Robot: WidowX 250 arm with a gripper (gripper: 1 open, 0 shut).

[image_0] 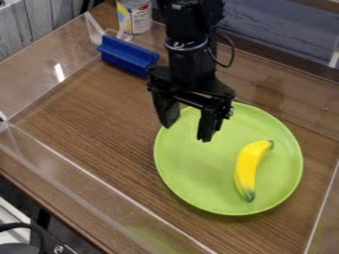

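The black gripper (187, 117) hangs over the upper left part of a green plate (192, 171), its two fingers pointing down and spread apart. I see nothing held between them. A yellow banana (251, 169) lies on the right side of the plate, apart from the gripper.
A blue block-like object (129, 57) lies at the back left of the wooden table (87, 129), behind the arm. A can (134, 15) stands at the far back. The table's left half is otherwise clear, bordered by a clear edge strip.
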